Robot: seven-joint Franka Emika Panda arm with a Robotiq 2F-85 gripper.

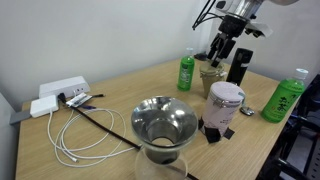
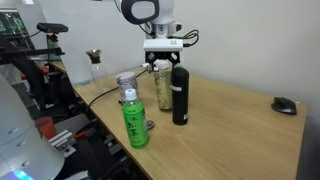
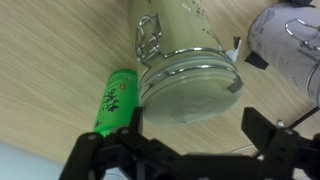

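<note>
A tall glass jar with a clamp lid (image 3: 190, 88) fills the upper middle of the wrist view, its lid facing the camera. My gripper is open, with nothing held between its dark fingertips. In exterior view 2 the gripper (image 2: 163, 62) hangs just above the top of this jar (image 2: 164, 90); whether the fingers touch the lid cannot be made out. The same jar (image 1: 210, 78) is partly hidden in exterior view 1 by a white jar in front.
A black bottle (image 2: 180, 97) stands close beside the jar. Green bottles (image 1: 186, 72) (image 2: 134, 118) and a white jar (image 1: 222, 108) surround it. A metal-topped container (image 1: 164, 124) sits at the front. The table's right half is clear except for a black computer mouse in exterior view 2.
</note>
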